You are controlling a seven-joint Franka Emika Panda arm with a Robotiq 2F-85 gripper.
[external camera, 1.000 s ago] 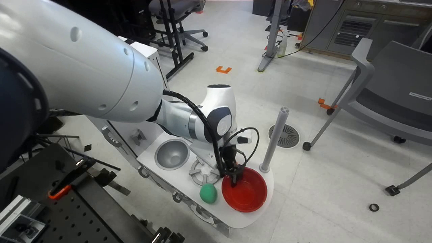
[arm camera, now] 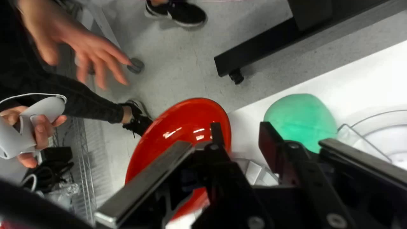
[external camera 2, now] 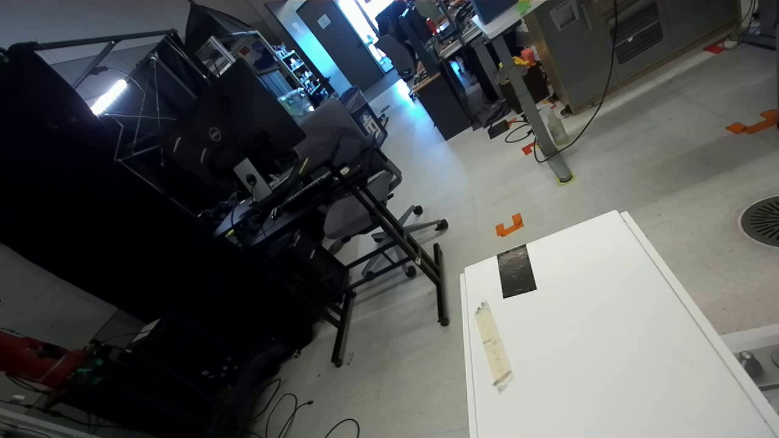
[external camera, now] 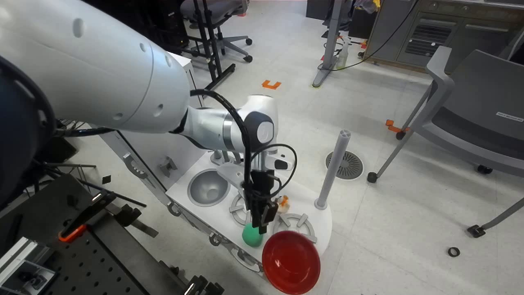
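Note:
My gripper [external camera: 263, 227] hangs over the counter beside a green rounded object [external camera: 252, 235]. In the wrist view the gripper is open, a gap showing between its dark fingers. A red bowl [external camera: 290, 263] sits at the counter's near end and extends past its edge; it looks tilted. The same bowl [arm camera: 179, 129] passes behind the left finger in the wrist view, its rim reaching partly into the gap. Contact between finger and bowl cannot be told. To the right of the gap lies the green object [arm camera: 301, 118].
A round sink [external camera: 208, 187] and burner grates [external camera: 294, 225] are set in the white counter. A small orange-and-white item [external camera: 283, 203] sits behind the gripper. A grey post [external camera: 333, 169] rises at the far edge. A person's hand [arm camera: 76, 42] is near the bowl.
The gripper has moved left, away from over the bowl, to above the green object. The bowl has shifted toward the near edge and tipped. The orange-and-white item and a second burner have come into view.

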